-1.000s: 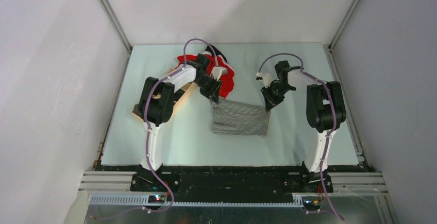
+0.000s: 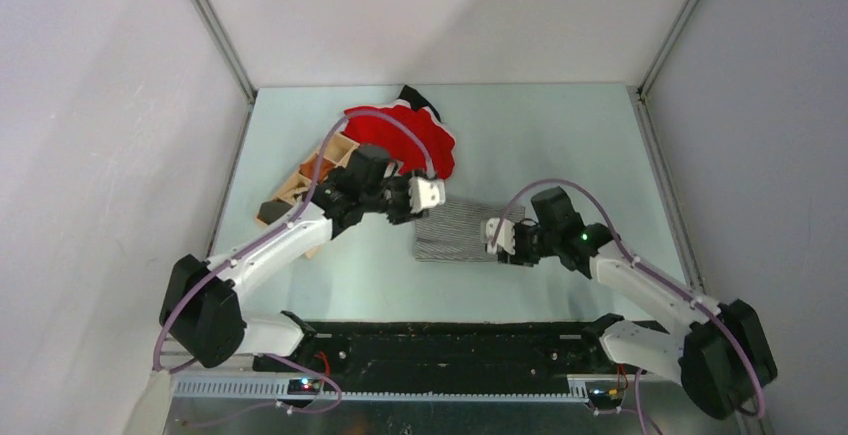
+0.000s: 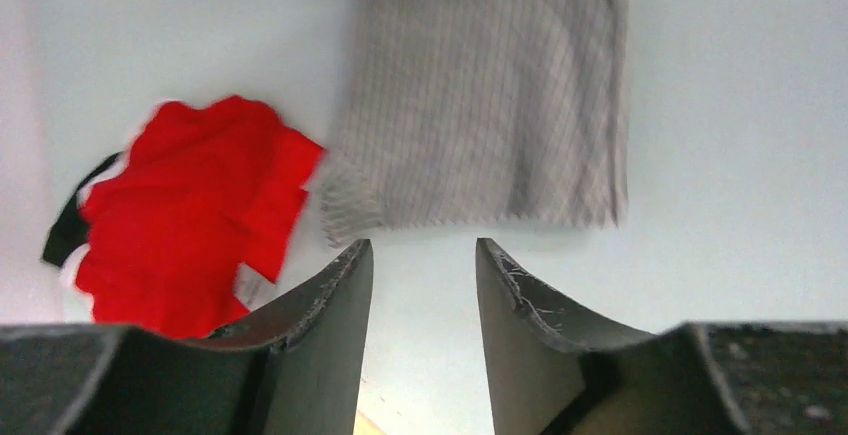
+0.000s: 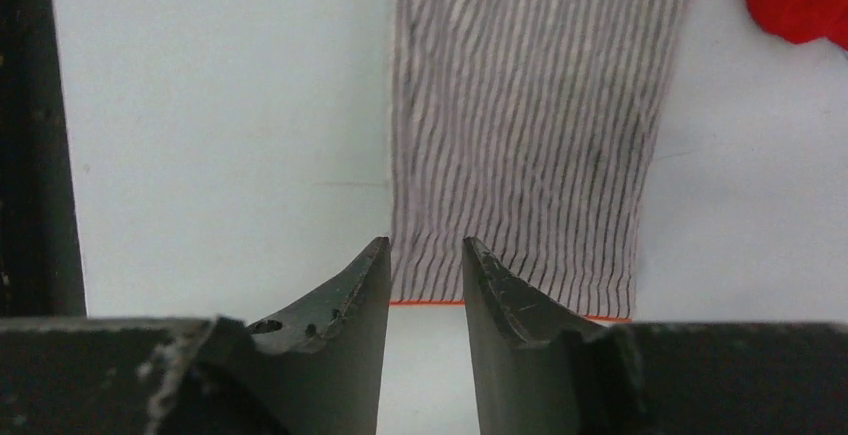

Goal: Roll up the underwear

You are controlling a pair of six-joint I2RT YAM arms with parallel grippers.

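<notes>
The grey striped underwear (image 2: 455, 233) lies flat on the table as a rough rectangle, an orange edge (image 4: 425, 303) showing along its right end. In the left wrist view its far left corner (image 3: 350, 200) is turned up a little. My left gripper hangs above the table at the cloth's left end, part open with only bare table between its fingers. Over the right end hovers my right gripper; its fingers (image 4: 372, 280) stand apart, with the cloth below them rather than gripped. From above, both hands partly cover the cloth's ends.
A red garment with white and black parts (image 2: 410, 140) lies close to the underwear's far left corner. Partly under my left arm stands a wooden divided box (image 2: 292, 183) with folded items. Table is free in front and to the right.
Both arms were at the cloth's far corners and are now lifted away from it. Now both have come forward over its left and right ends. The cloth has hardly moved.
</notes>
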